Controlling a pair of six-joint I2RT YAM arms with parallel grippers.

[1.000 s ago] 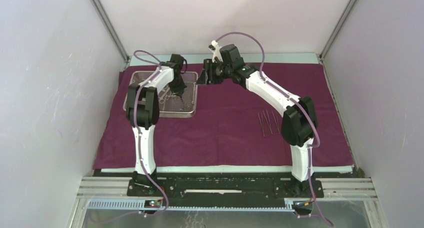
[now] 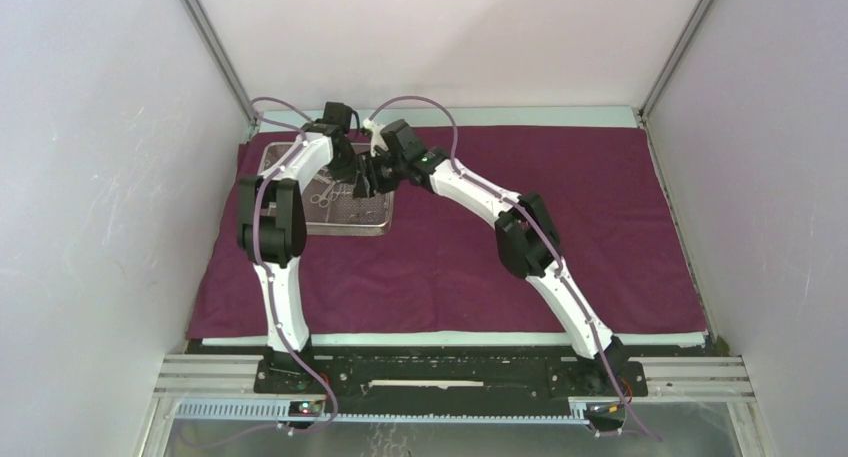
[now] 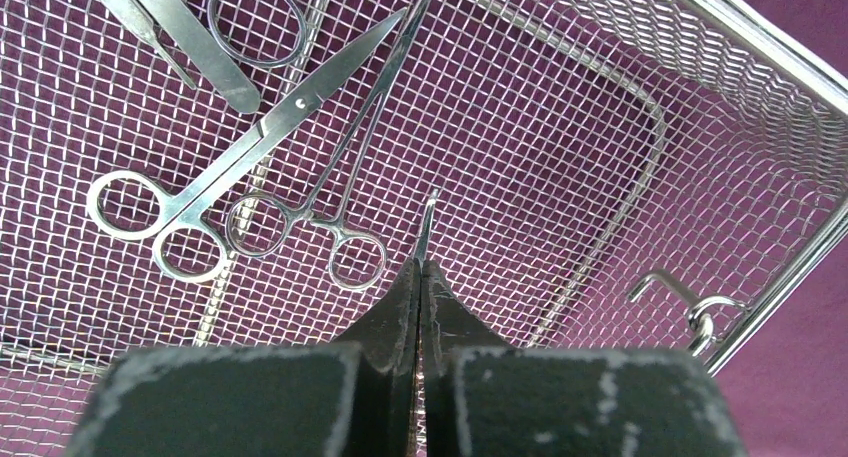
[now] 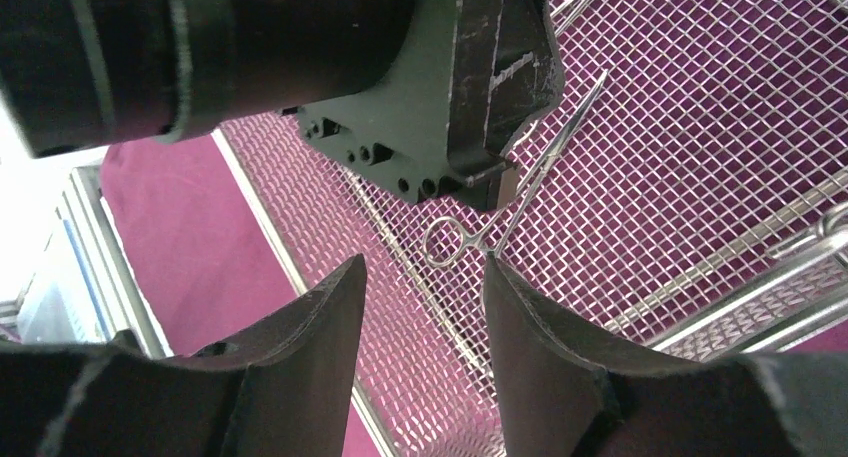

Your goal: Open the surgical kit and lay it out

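The wire-mesh instrument tray [image 2: 350, 230] stands at the back left of the cloth. In the left wrist view, closed scissors [image 3: 255, 139] and a slender ringed clamp [image 3: 378, 95] lie on its mesh, with a flat metal instrument [image 3: 212, 59] at upper left. My left gripper is shut low over the mesh. A thin metal tip [image 3: 427, 222] shows just beyond its fingertips; whether it is gripped cannot be told. Beside it, my right gripper is open over the tray, nothing between its fingers. The left gripper's fingers [image 4: 500, 67] show ahead of it.
A wire hook [image 3: 660, 282] juts in from the tray's side. Both grippers stand very close together over the tray. The maroon cloth [image 2: 440, 267] is bare in the middle; the right forearm covers part of its right half.
My right gripper has come leftward from beside the tray to over it. The left has shifted slightly left and back. Several thin instruments on the right cloth are now hidden by the right arm.
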